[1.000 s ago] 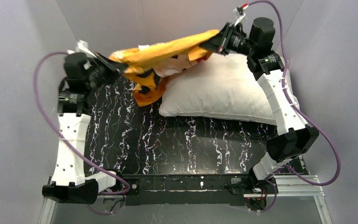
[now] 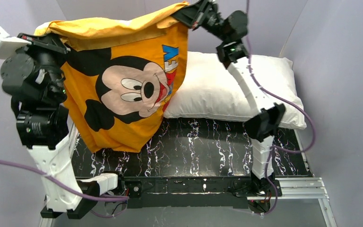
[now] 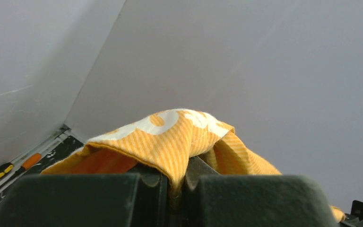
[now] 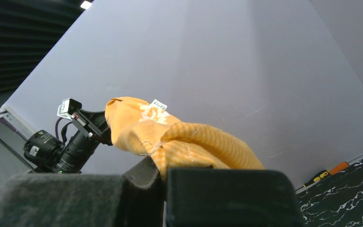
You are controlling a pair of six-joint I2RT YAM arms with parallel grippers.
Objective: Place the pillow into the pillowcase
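A yellow pillowcase [image 2: 123,123] with a Mickey Mouse print hangs stretched in the air, held at its top corners. My left gripper [image 2: 59,47] is shut on the left corner; in the left wrist view the cloth [image 3: 179,132] is pinched between the fingers. My right gripper [image 2: 184,16] is shut on the other corner, with bunched cloth [image 4: 194,146] above its fingers in the right wrist view. The white pillow [image 2: 236,94] lies on the right half of the table, behind the hanging case.
The black marbled table [image 2: 194,146] is bare along its front. Grey walls surround it. Screwdrivers [image 3: 30,161] lie along the side edge in the left wrist view.
Both grippers have risen, the right moving leftward and the left outward to the left, so the bunched pillowcase now hangs unfolded with its print facing up to the top view.
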